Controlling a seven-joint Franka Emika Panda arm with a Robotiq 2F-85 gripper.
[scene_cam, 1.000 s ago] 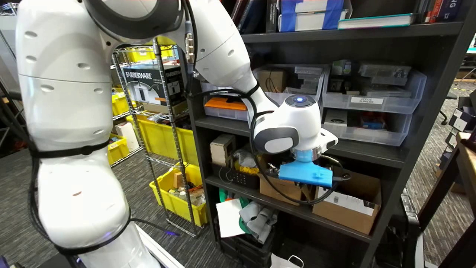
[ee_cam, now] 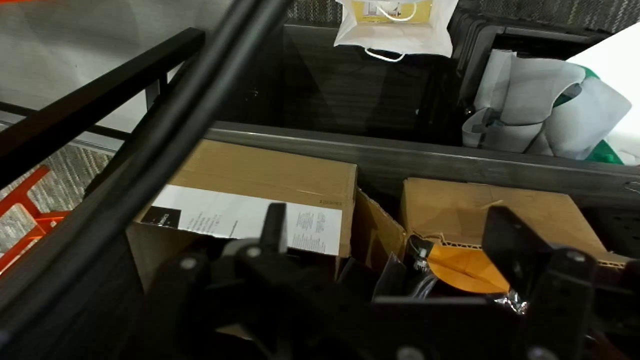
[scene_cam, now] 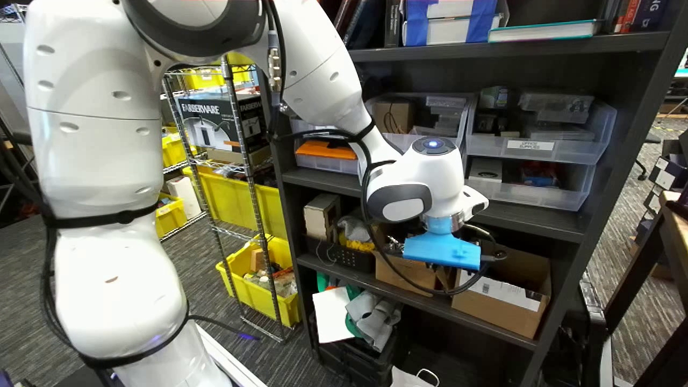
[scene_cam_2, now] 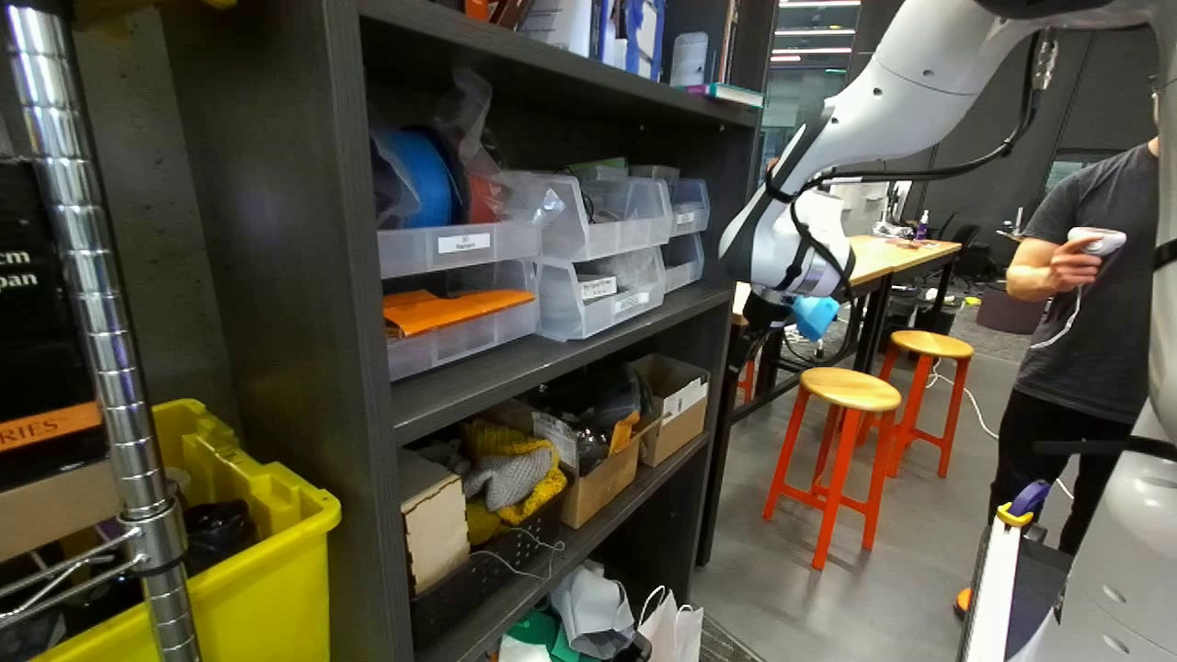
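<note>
Two dark fingers stand wide apart in the wrist view, so my gripper is open. Nothing shows held between them. Beyond the gap lie a cardboard box with a white label on the left and a second cardboard box on the right, with an orange piece inside it. In exterior view 1 the blue mount on my wrist hangs in front of these boxes and hides the fingers. Seen from exterior view 2, the wrist hangs just outside the shelf's front.
Clear plastic bins fill the shelf above the boxes. Lower down are grey rolled material and a white paper bag. The shelf's upright edge bounds the right side. Orange-legged stools and a person stand farther off.
</note>
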